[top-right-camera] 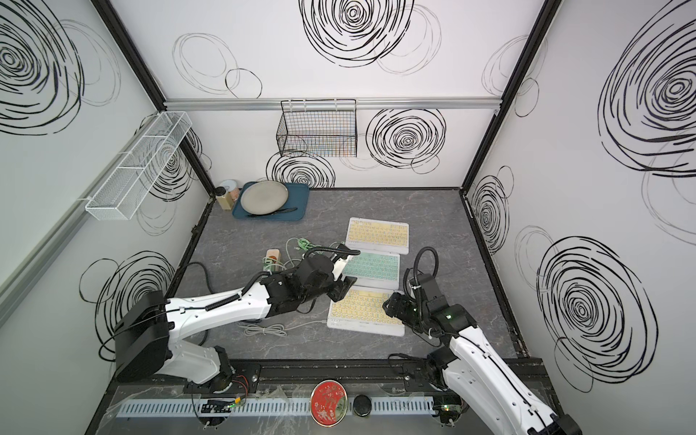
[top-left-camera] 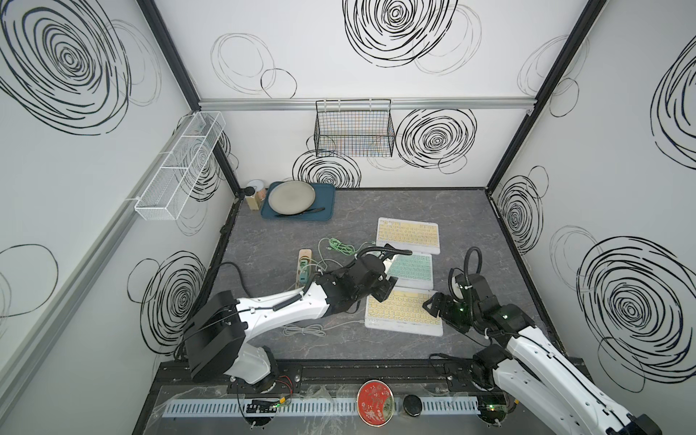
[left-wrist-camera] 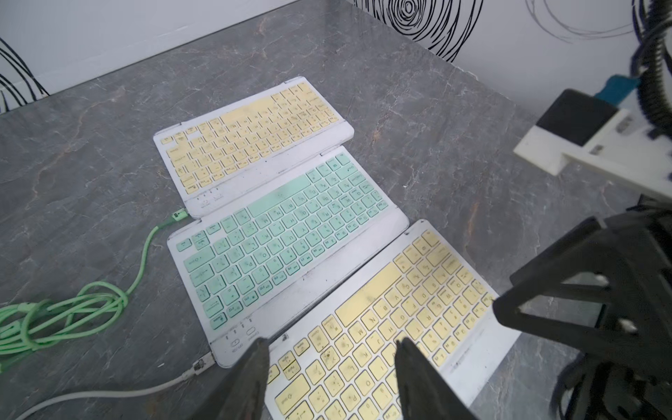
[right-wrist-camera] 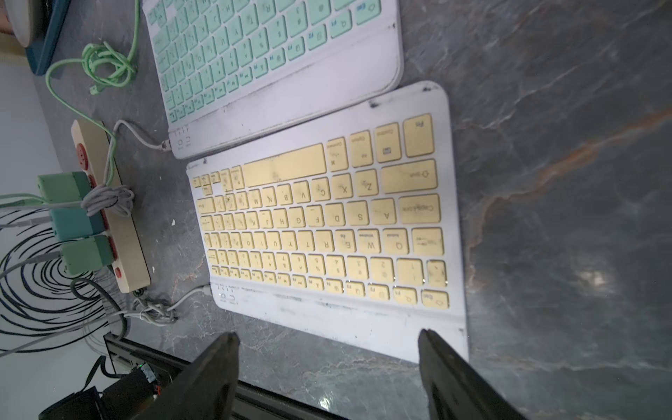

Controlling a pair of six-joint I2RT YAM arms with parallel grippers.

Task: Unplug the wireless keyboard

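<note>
Three keyboards lie in a row: a far yellow one (left-wrist-camera: 252, 133), a green one (left-wrist-camera: 280, 231) and a near yellow one (left-wrist-camera: 385, 322). A green cable's plug (left-wrist-camera: 180, 215) meets the row where the far and green keyboards adjoin. A white plug (left-wrist-camera: 203, 362) sits at the green keyboard's corner. Another white plug (right-wrist-camera: 206, 288) joins the near keyboard's left edge. My left gripper hangs over the row, fingers apart with nothing visible between them. Above the near keyboard's right end, my right gripper is open and empty.
A power strip (right-wrist-camera: 129, 238) with several green adapters stands left of the keyboards, among coiled cables. Behind is a blue tray (top-left-camera: 326, 199) with a grey plate (top-left-camera: 291, 197). The table right of the keyboards is clear. Both arms are close together over the row.
</note>
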